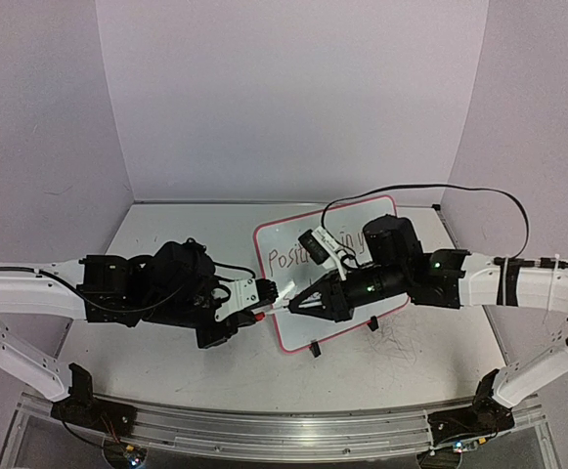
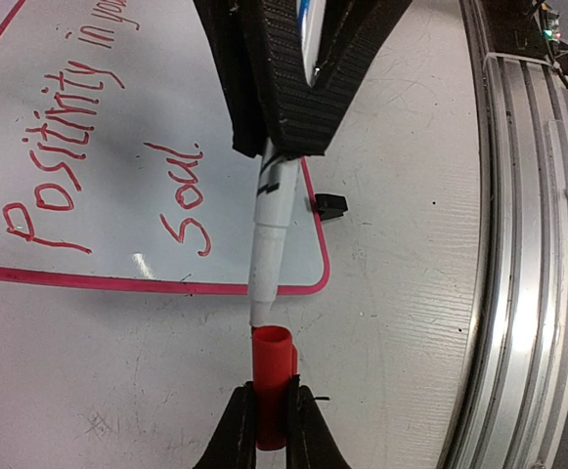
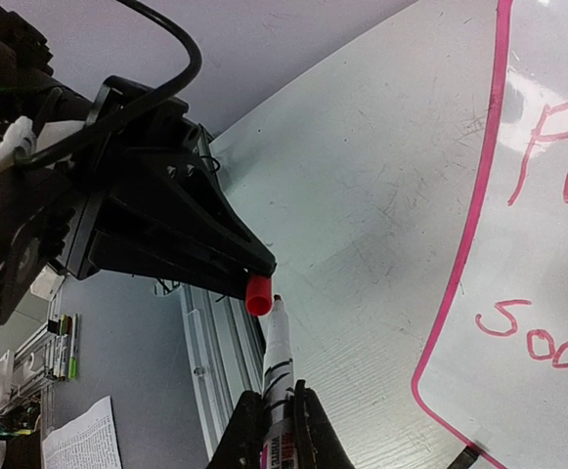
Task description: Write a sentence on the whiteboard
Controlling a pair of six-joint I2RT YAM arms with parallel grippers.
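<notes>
Red handwriting reading "Positivity in you…" (image 2: pixel 64 137) and "Soul." (image 2: pixel 186 200) stands on the pink-edged whiteboard (image 1: pixel 291 332); the right arm hides part of it from above. My left gripper is shut on a red marker cap (image 2: pixel 272 352), its open end facing the other arm. Opposite, my right gripper is shut on a white marker (image 3: pixel 278 352). The marker's bare dark tip shows close beside the cap's mouth in the right wrist view, not inside it. Both grippers meet in front of the board's left edge.
Black clips (image 1: pixel 315 349) sit at the board's lower edge. A metal rail (image 1: pixel 284 445) runs along the table's front. Bare table lies left of and below the board. A black cable (image 1: pixel 459 187) arcs over the right arm.
</notes>
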